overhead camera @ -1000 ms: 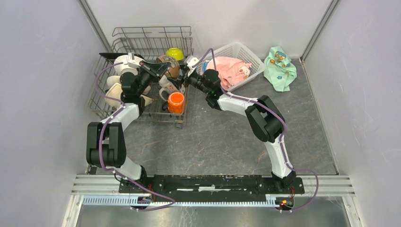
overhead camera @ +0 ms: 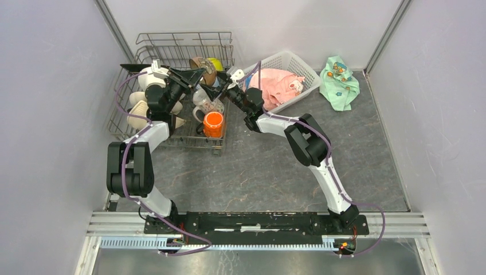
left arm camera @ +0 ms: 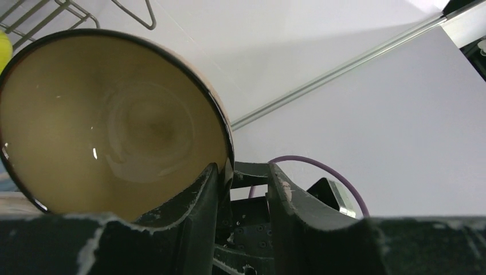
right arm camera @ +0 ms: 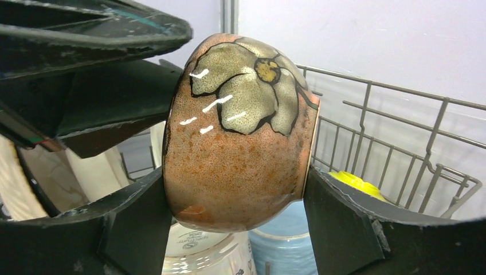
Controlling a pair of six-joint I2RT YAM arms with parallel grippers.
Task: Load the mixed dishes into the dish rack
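Observation:
A brown bowl with a flower pattern [overhead camera: 207, 74] is held on its side above the dish rack [overhead camera: 189, 38]. In the right wrist view it [right arm camera: 240, 149] sits between the fingers of my right gripper [overhead camera: 218, 83], which appear to grip it. In the left wrist view the bowl's inside [left arm camera: 109, 120] faces the camera, and its rim lies at the fingers of my left gripper; whether they clamp it is unclear. Below are an orange mug [overhead camera: 213, 124], a white mug [right arm camera: 203, 258], a blue cup [right arm camera: 281, 252] and a yellow bowl [right arm camera: 360, 184].
A white basket [overhead camera: 309, 77] with a pink cloth stands right of the rack, and a green cloth [overhead camera: 339, 86] lies at the back right. The counter's front and right are clear. Several pale dishes fill the rack's left side.
The bowl has risen or shifted slightly toward the back, covering more of the yellow bowl. Both arms have moved a little, the right arm's elbow shifting leftward.

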